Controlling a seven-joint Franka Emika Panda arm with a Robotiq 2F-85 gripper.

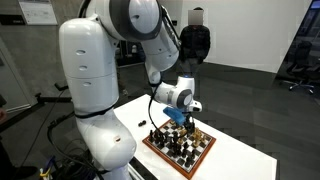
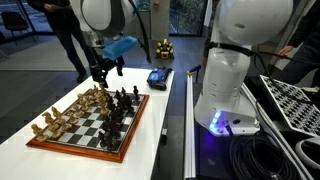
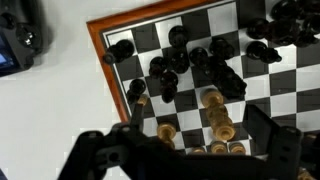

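A wooden-framed chessboard lies on the white table, crowded with dark and light pieces. My gripper hangs over the board, its fingers wide apart. Between them, in the wrist view, are light pieces, seen from above, and none appears to be gripped. Dark pieces stand just beyond the fingers in that view. From the second exterior view, the gripper is above the far part of the board, near a group of light pieces. Whether the fingertips touch any piece cannot be told.
Dark pieces stand close together along one side of the board. A small dark device rests on the table beside it. Bare white table lies to the right in the first exterior view.
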